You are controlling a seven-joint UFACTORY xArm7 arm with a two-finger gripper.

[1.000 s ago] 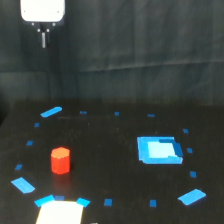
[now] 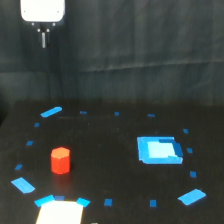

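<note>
A red block (image 2: pixel 60 161) with angled sides stands on the dark table at the left, with nothing touching it. At the right lies a shape edged in blue (image 2: pixel 144 149), with a white patch (image 2: pixel 161 150) in its middle. High at the upper left hangs my gripper (image 2: pixel 43 41), below a white housing (image 2: pixel 42 10) cut off by the top of the view. It is well above the table and far from the red block. Its small metal fingers are too tiny here to show whether they are apart.
Small blue tape marks (image 2: pixel 82 113) dot the table, with longer strips (image 2: pixel 192 197) near its corners. A bright white object (image 2: pixel 60 213) sits at the bottom edge, partly cut off. Between the red block and the blue-edged shape the table is clear.
</note>
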